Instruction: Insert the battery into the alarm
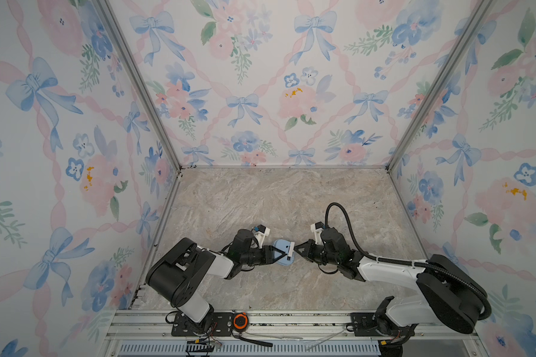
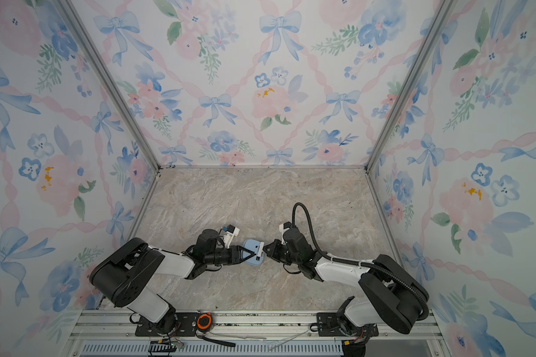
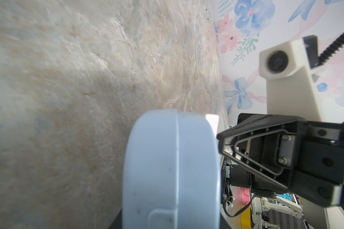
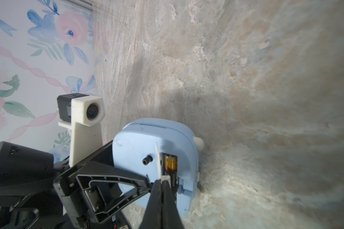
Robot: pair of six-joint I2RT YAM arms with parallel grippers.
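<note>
My left gripper (image 1: 276, 253) is shut on the light blue alarm (image 1: 283, 244), held just above the table at the front middle. In the right wrist view the alarm's back (image 4: 131, 143) faces that camera, with a battery (image 4: 171, 163) lying in the open compartment and a white strip standing beside it. My right gripper (image 2: 270, 250) is shut, its tips at the compartment's lower part, touching or very close to the white piece; they hide what lies beneath.
The stone-patterned table (image 1: 280, 196) is clear behind both arms. Floral walls enclose it. An orange tape measure (image 1: 240, 320) lies on the front rail.
</note>
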